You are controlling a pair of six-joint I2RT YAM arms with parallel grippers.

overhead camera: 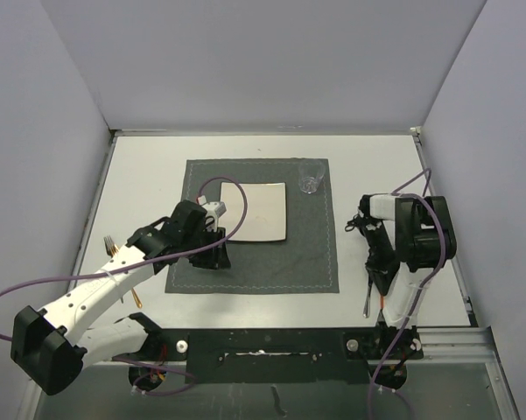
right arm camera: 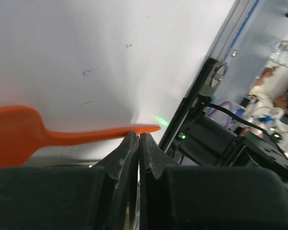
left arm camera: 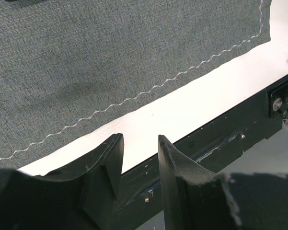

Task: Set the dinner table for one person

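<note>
A grey placemat (overhead camera: 302,271) holds a square cream plate (overhead camera: 254,210) and a clear glass (overhead camera: 312,175). My left gripper hangs over the mat's front edge, fingers apart and empty. My right gripper is shut, its tips just beside the orange spoon (right arm camera: 19,136) on the white table at the right; nothing shows between its fingers. A metal utensil (overhead camera: 367,302) lies alongside the spoon. Forks and other cutlery (overhead camera: 114,249) lie at the far left.
The white table (overhead camera: 254,144) is clear behind the mat. Walls stand at both sides and the back; a dark rail (overhead camera: 258,350) runs along the front edge.
</note>
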